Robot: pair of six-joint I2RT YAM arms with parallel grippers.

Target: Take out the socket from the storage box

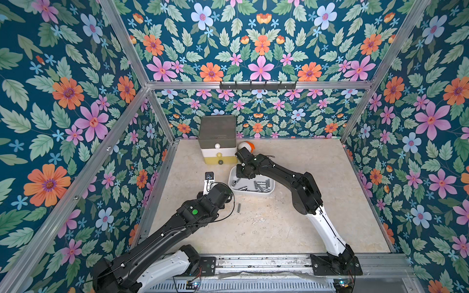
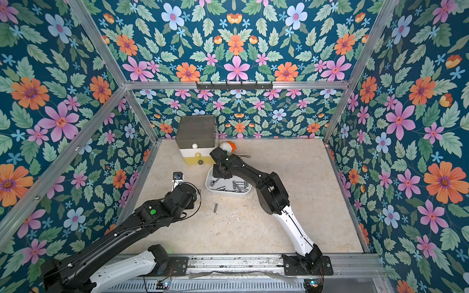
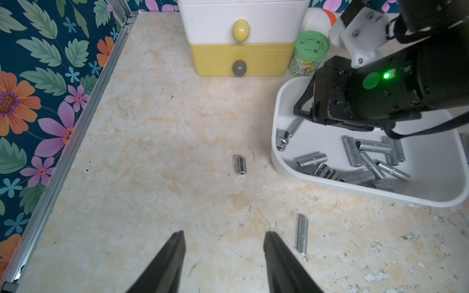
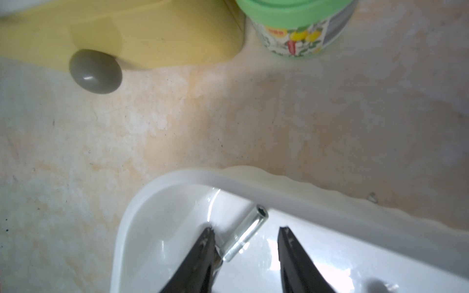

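The white storage box [image 3: 456, 193] holds several metal sockets. In its back left corner lies a long socket [image 4: 241, 234] beside another, partly hidden piece. My right gripper stands open over that socket, fingertips either side of it, nothing seen held; its arm covers part of the box in the top views. My left gripper is open and empty over the bare table, left of and nearer than the box.
A short socket [image 3: 241, 165] and a long one [image 3: 302, 234] lie loose on the table. A drawer unit [image 1: 217, 131], a green-lidded jar [image 3: 311, 48] and an orange-white object [image 2: 229, 146] stand behind the box. The table's right side is clear.
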